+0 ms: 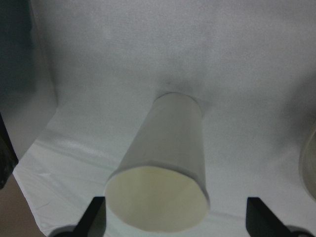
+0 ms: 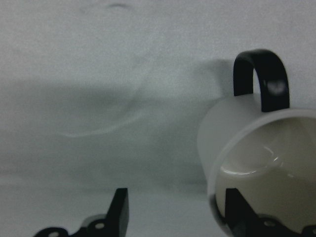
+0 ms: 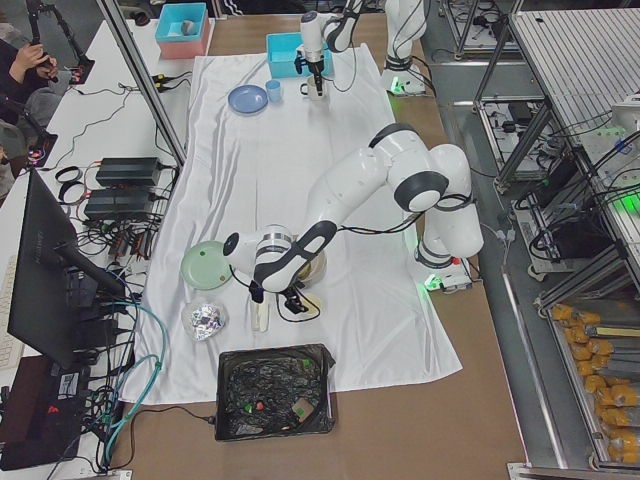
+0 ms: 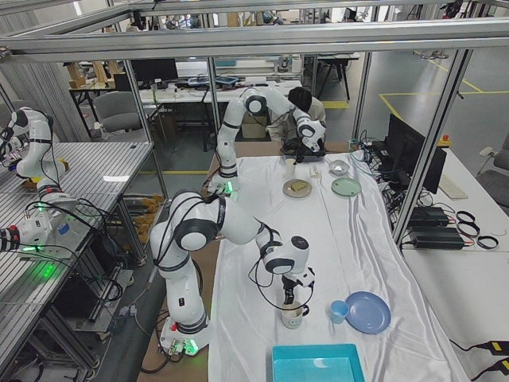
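Observation:
In the left wrist view a white cup [image 1: 163, 138] with a cream opening lies below my left gripper, whose open fingers straddle its near end. In the camera left view that gripper [image 3: 277, 300] hangs over the near side of the cloth. My right gripper is open at a white mug [image 2: 217, 133] with a black handle, one finger inside the rim and the other outside; the camera right view shows it above that mug [image 4: 292, 318].
A green plate [image 3: 205, 265], a foil bowl [image 3: 203, 320] and a black tray [image 3: 230, 390] surround the left gripper. A blue plate [image 4: 368, 306], blue cup [image 4: 338, 312] and cyan bin [image 4: 316, 354] are near the right gripper.

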